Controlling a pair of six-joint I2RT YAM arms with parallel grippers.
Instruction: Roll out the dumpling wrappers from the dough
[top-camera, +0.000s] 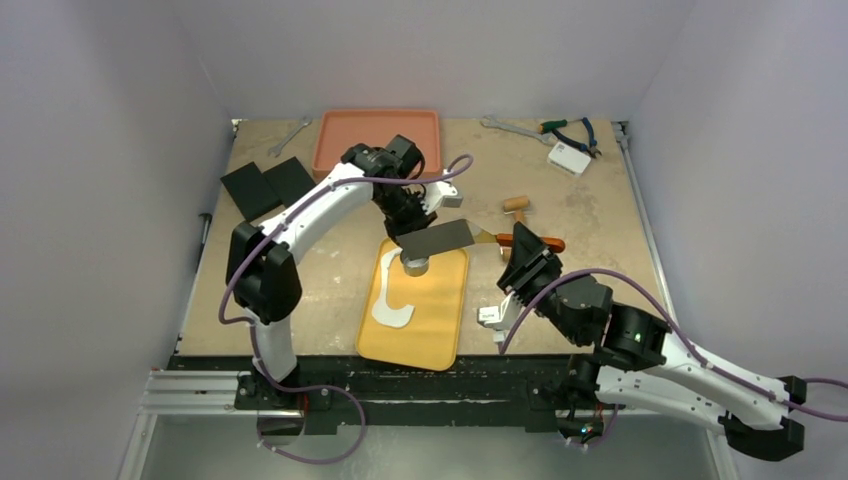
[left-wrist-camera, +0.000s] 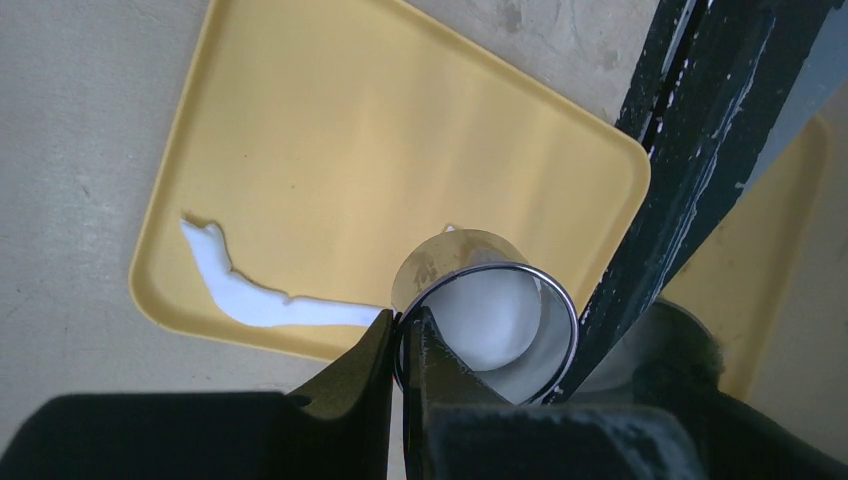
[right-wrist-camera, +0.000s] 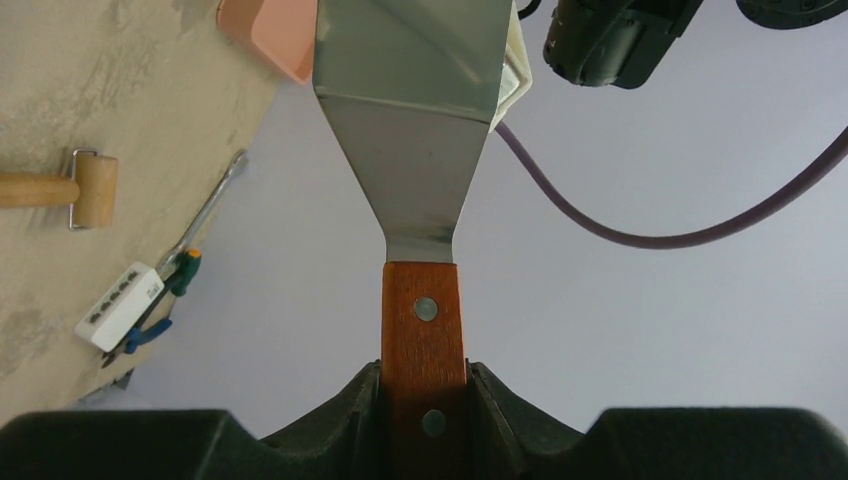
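The yellow tray (top-camera: 420, 330) holds white dough (top-camera: 390, 315) in a curved strip. A metal ring cutter (left-wrist-camera: 555, 300) stands over a white piece of dough in the tray. My left gripper is shut at the cutter's rim, which appears pinched between its fingertips. My right gripper holds a wide metal spatula (right-wrist-camera: 410, 140) by its wooden handle (right-wrist-camera: 422, 340); the blade is raised above the tray beside my left gripper in the top view.
A pink tray (top-camera: 375, 125) is at the back, dark plates (top-camera: 245, 190) at left. A wooden roller (top-camera: 516, 204), wrenches, pliers (top-camera: 575, 135) and a white box (top-camera: 568, 158) lie on the right and back. Table space is clear left of the yellow tray.
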